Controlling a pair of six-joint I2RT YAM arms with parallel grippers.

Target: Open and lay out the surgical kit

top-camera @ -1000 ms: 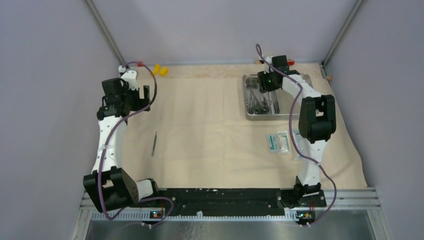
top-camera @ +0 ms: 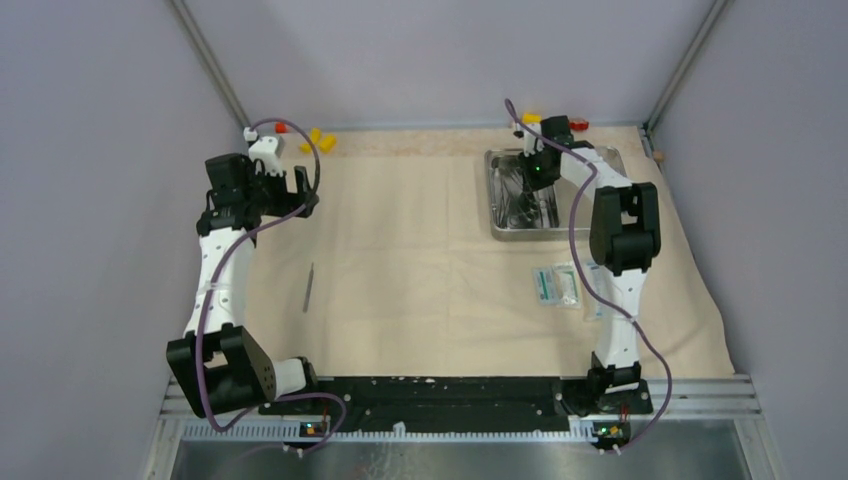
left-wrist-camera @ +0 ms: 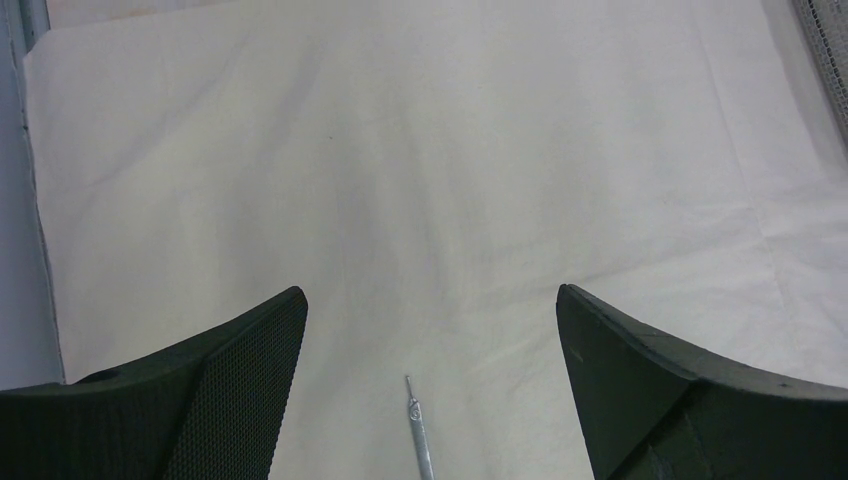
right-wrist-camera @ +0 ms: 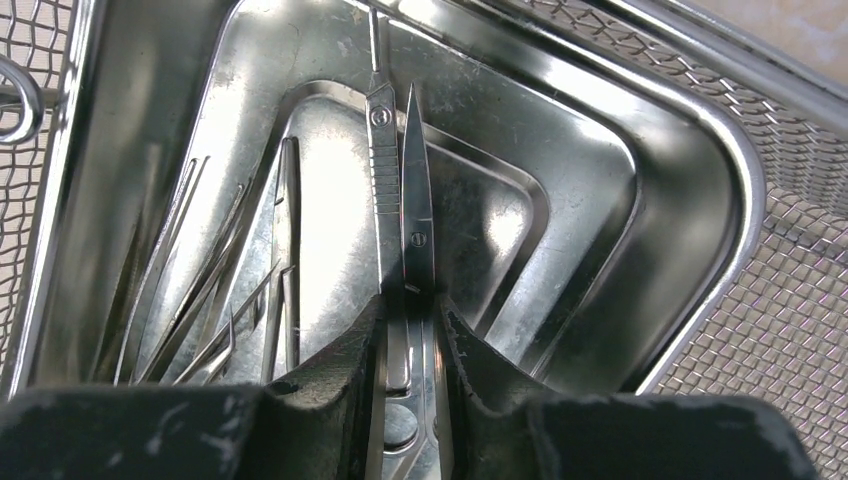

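Observation:
A metal instrument tray (top-camera: 505, 232) sits at the back right, holding several steel tools. In the right wrist view my right gripper is down in it, its fingertips close together around the middle of scissors (right-wrist-camera: 417, 180) and a scalpel handle (right-wrist-camera: 383, 160) lying side by side; whether it grips them cannot be told. My left gripper hangs open and empty over the left of the cloth (top-camera: 400, 250), where a thin steel instrument (left-wrist-camera: 420, 440) lies alone.
Flat packets (top-camera: 560, 285) lie in front of the tray. Yellow pieces (top-camera: 326, 142) sit along the back left edge. The middle of the cloth is clear.
Over the last second my right gripper has moved left and lower into the tray. My left gripper has shifted slightly to the right.

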